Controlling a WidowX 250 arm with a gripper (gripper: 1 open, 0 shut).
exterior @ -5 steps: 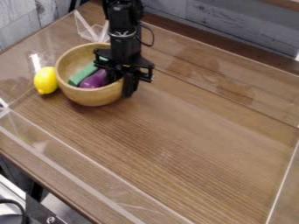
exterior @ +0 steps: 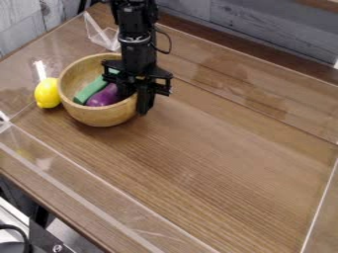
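My black gripper (exterior: pixel 145 91) reaches down at the right rim of a wooden bowl (exterior: pixel 85 114), its fingertips low against that side; whether it is shut on the rim or on something inside is hard to tell. In the bowl lie a purple object (exterior: pixel 102 98) and a green object (exterior: pixel 89 89). A yellow object (exterior: pixel 46 93) rests on the table just left of the bowl.
The wooden table (exterior: pixel 224 168) is clear to the right and in front. Walls stand at the back, and a clear plastic-looking item (exterior: pixel 102 35) lies behind the bowl. The table's left edge is at lower left.
The arm and the bowl have shifted slightly left and a little downward in the view.
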